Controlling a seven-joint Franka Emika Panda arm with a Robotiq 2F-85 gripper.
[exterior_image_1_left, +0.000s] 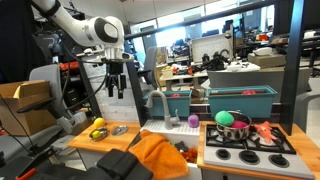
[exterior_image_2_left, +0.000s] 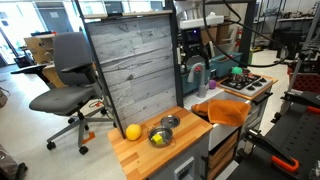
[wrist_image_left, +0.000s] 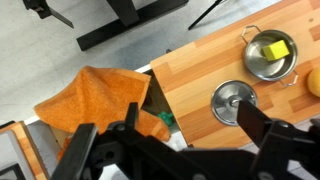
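Observation:
High over the wooden counter, my gripper (exterior_image_1_left: 116, 90) hangs with its fingers spread wide, holding nothing; in the wrist view, a dark finger (wrist_image_left: 128, 140) shows on either side. Beneath it in that view lies a silver lid (wrist_image_left: 233, 101) with a dark knob. A small silver pot (wrist_image_left: 262, 68) stands beyond the lid, a yellow block (wrist_image_left: 276, 50) inside it. At the right edge is a round orange-yellow fruit (wrist_image_left: 315, 81). An orange towel (wrist_image_left: 95, 102) lies crumpled over the sink area, with a green item (wrist_image_left: 166, 118) partly showing beside it.
A faucet (exterior_image_1_left: 161, 103) rises behind the sink. To the right is a stove (exterior_image_1_left: 252, 151) bearing a pot with a green ball and a reddish item (exterior_image_1_left: 265, 131). Bare wood (wrist_image_left: 185, 88) surrounds the lid. A grey panel (exterior_image_2_left: 128, 65) borders the counter's back.

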